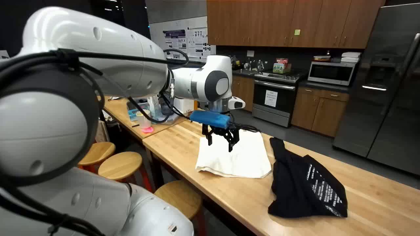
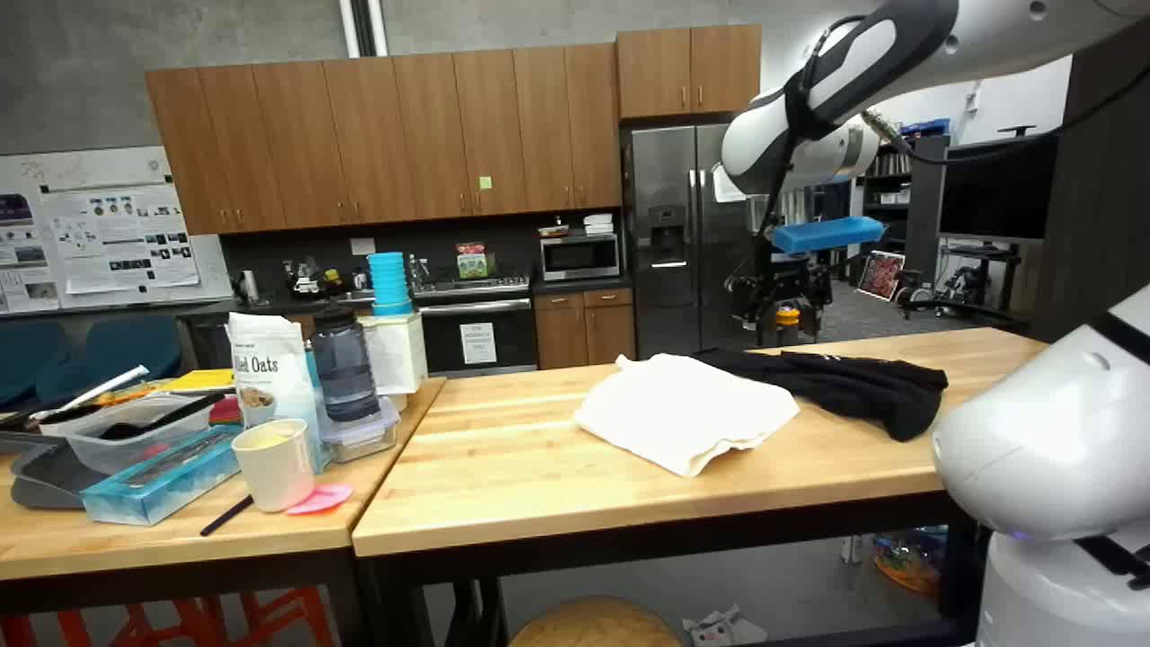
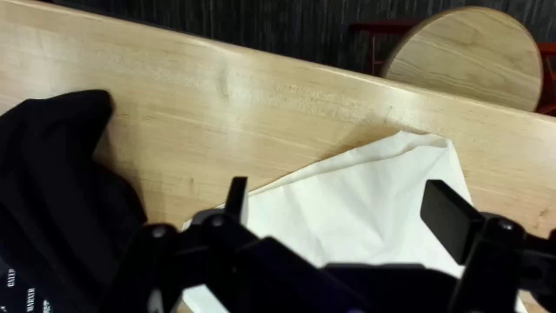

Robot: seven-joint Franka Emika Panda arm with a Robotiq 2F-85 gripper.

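A folded white cloth [image 1: 240, 157] lies flat on the wooden table [image 1: 181, 143]; in the wrist view the cloth [image 3: 333, 224] spreads beneath my fingers, its creased corner pointing at the table edge. Beside it is a crumpled black garment [image 1: 307, 185] with white printed text. My gripper [image 1: 220, 146] hangs above the white cloth in exterior view 1, fingers pointing down. Wide apart in the wrist view, the fingertips of my gripper have nothing between them, so it is open. Exterior view 2 also has the gripper [image 2: 783, 323] raised clear of the tabletop.
A second table to the left in exterior view 2 holds a white cup [image 2: 275, 465], an oats bag [image 2: 269, 377], a dark bottle [image 2: 345, 367] and a blue box [image 2: 162, 474]. Stools, including one round seat [image 3: 469, 57], stand along the table's edge. Bare tabletop surrounds both cloths.
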